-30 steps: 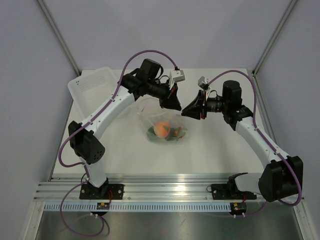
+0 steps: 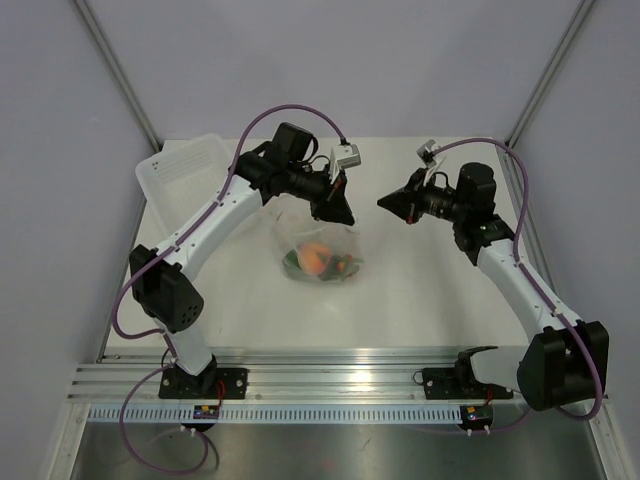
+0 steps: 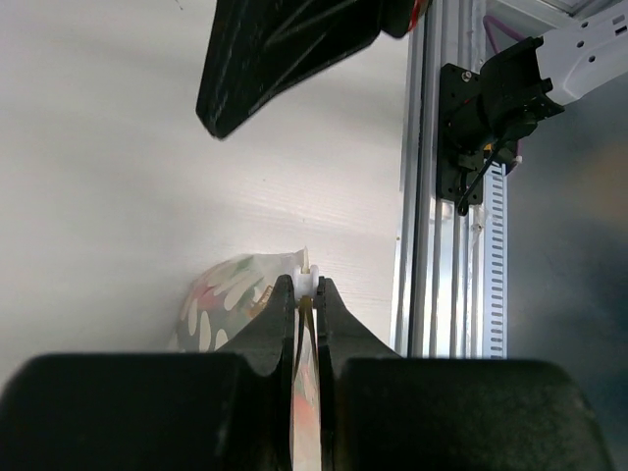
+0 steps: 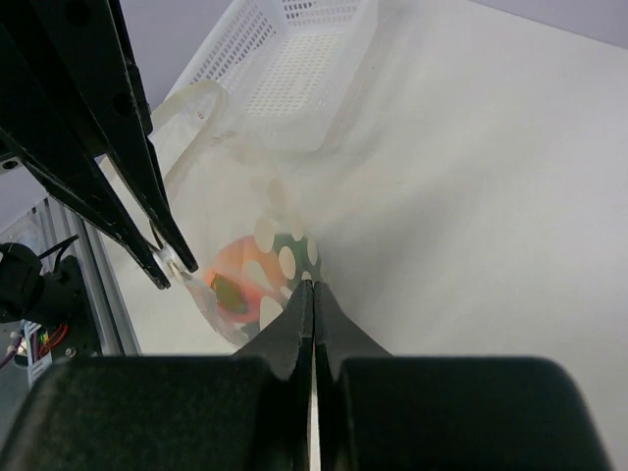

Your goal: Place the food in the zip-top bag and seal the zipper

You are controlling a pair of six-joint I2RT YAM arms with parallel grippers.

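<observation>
The clear zip top bag (image 2: 300, 228) stands near the middle of the table, with an orange food piece (image 2: 315, 258) and green pieces (image 2: 293, 265) inside. My left gripper (image 2: 348, 222) is shut on the bag's upper right corner; a small white bit of the bag edge (image 3: 306, 283) shows between its fingertips. To the right, apart from the bag, my right gripper (image 2: 381, 204) is shut. Nothing shows between its fingers in the right wrist view, where the bag (image 4: 221, 196) lies beyond them. That view shows the bag's top edge loose and rounded at upper left; whether the zipper is joined cannot be told.
A white perforated basket (image 2: 150, 190) sits at the back left, behind the bag. Table surface (image 2: 430, 300) is clear at the front and right. Metal rails (image 2: 300, 365) run along the front edge.
My right gripper was beside the bag's corner, its fingers apart; it has shut and moved right, away from the bag. Its fingers missed the bag at that corner and came away empty. The left gripper and the bag have shifted slightly left.
</observation>
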